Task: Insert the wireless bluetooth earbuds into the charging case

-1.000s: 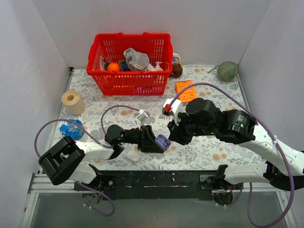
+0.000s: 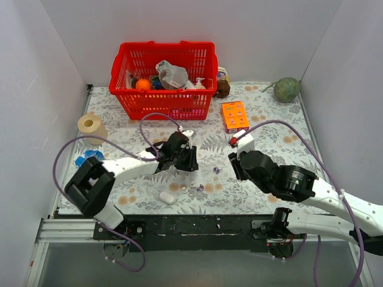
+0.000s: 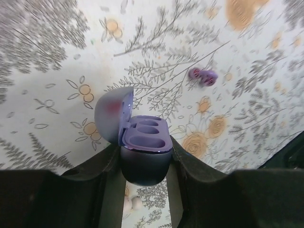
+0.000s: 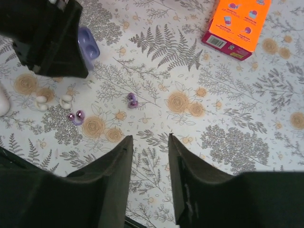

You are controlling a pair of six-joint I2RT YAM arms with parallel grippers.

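Observation:
A purple charging case (image 3: 145, 164), its lid (image 3: 108, 111) raised, is gripped by my left gripper above the table; the slots facing the camera look empty. In the right wrist view part of this case (image 4: 87, 45) shows beside the black left fingers. A small purple earbud item lies on the cloth, also visible as purple pieces (image 3: 203, 77) in the left wrist view. Further left, more purple earbuds (image 4: 77, 118) lie near the white ones. My right gripper is open above the cloth, nothing between its fingers.
White earbuds (image 4: 66, 101) and a white case (image 2: 167, 197) lie at the front. An orange box (image 2: 235, 116) stands behind the right gripper. At the back is a red basket (image 2: 163, 103). The right half of the cloth is mostly clear.
The grippers were close together around the case; now they are apart. The left has drawn back to the left, the right has moved to the right and towards the front.

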